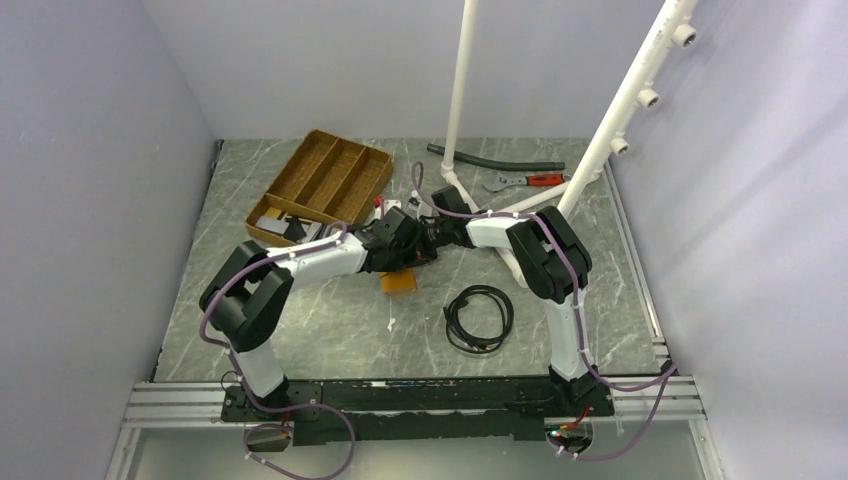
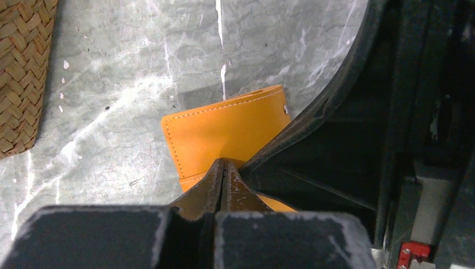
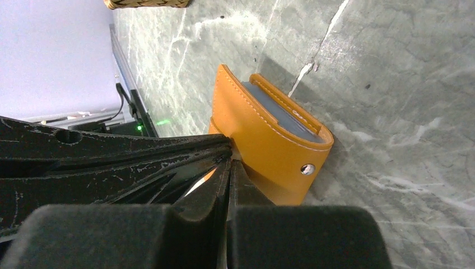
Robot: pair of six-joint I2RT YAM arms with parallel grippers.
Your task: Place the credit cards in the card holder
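Observation:
The orange card holder (image 1: 398, 284) rests on the marble table, partly covered by both arms. A stitched flap of this holder (image 2: 224, 134) faces the left wrist view. Seen from the right wrist, the holder's (image 3: 280, 168) top is slightly parted, with a grey flat layer (image 3: 288, 115) inside; whether it is a card or lining I cannot tell. My left gripper is shut, its tips against the holder's face. Also shut, my right gripper has its tips at the same face, right beside the left tips. Any thin edge pinched between either pair is hidden.
A woven divided tray (image 1: 330, 180) with items in its front section stands at the back left. White pipes (image 1: 460, 90) rise behind the right arm. A coiled black cable (image 1: 479, 318) lies front right. The two grippers are crowded together.

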